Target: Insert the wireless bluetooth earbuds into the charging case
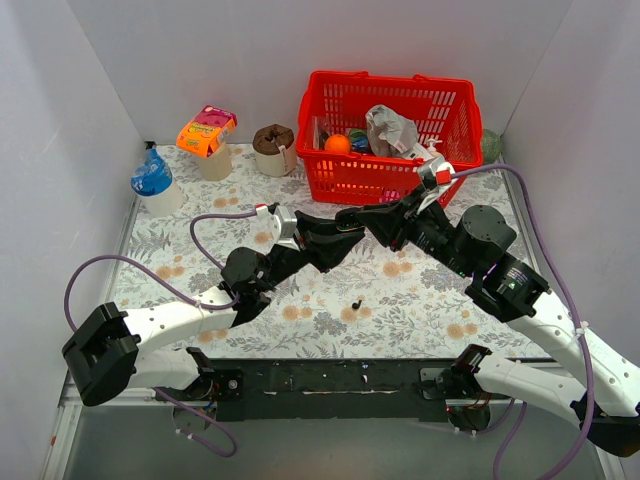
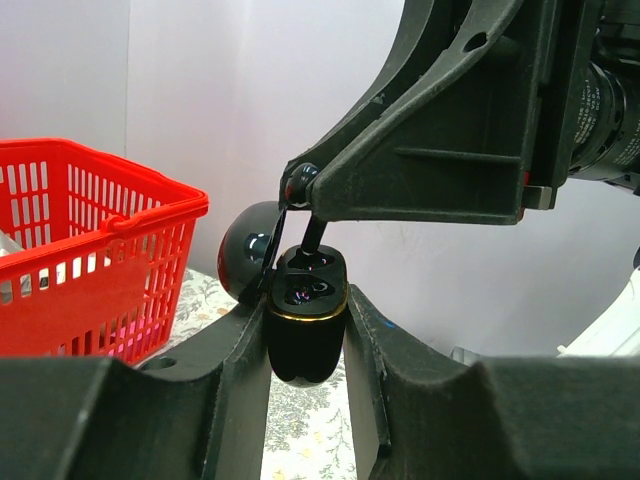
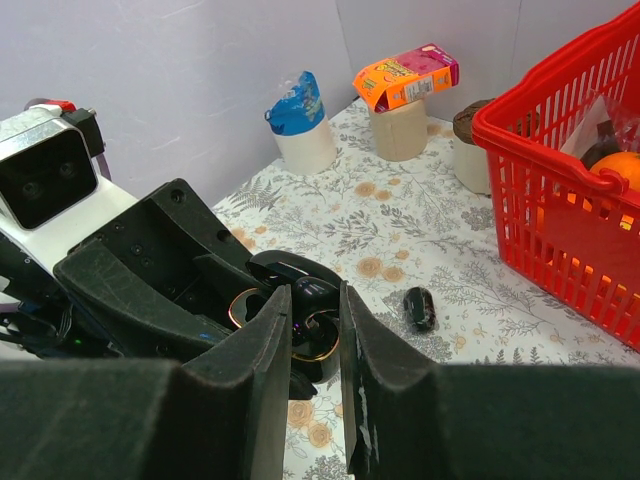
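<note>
The black charging case (image 2: 307,345), lid open (image 2: 250,250), is held up off the table with my left gripper (image 1: 343,232) shut on it. A thin gold line runs round its rim. Over its open top, my right gripper (image 1: 362,214) is shut on a black earbud (image 2: 314,236). Its stem points down to the case and its lower end meets a slot, though how deep it sits I cannot tell. From the right wrist view, the held earbud (image 3: 316,292) overlaps the case opening. A second small dark piece, apparently the other earbud (image 3: 420,309), lies on the table (image 1: 300,340).
A red basket (image 1: 390,180) with several items stands at the back, close behind the grippers. Several containers line the back left, among them a blue-topped one (image 1: 153,178) and one under an orange box (image 1: 206,131). The front of the table is mostly clear.
</note>
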